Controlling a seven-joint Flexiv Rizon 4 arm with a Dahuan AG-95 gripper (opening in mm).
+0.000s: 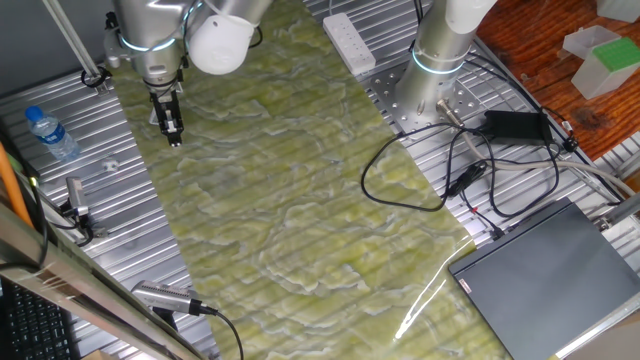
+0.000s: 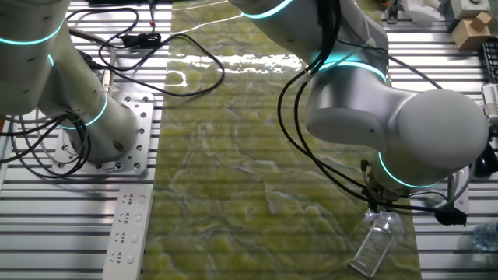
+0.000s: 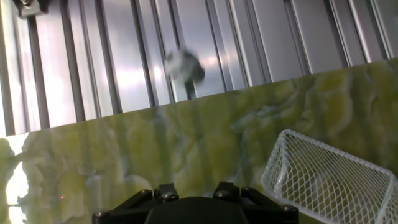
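A small white-and-dark ball [image 1: 110,166] lies on the ribbed metal surface, left of the green marbled mat. The wrist view catches the ball [image 3: 185,66] blurred, beyond the mat's edge. My gripper [image 1: 174,144] points down over the mat's left part, clear of the ball. From the wrist, the gripper looks open: its two fingertips stand apart and nothing shows between them. A white mesh basket [image 3: 333,180] rests on the mat at the right of the wrist view. Exterior view 2 shows this basket [image 2: 375,247] beside the arm, which hides the gripper there.
A water bottle [image 1: 52,135] stands on the metal left of the ball. A small camera [image 1: 76,196] stands nearer the frame post. Most of the green mat [image 1: 290,190] is bare. A power strip [image 1: 349,43] and my arm's base [image 1: 425,92] border it.
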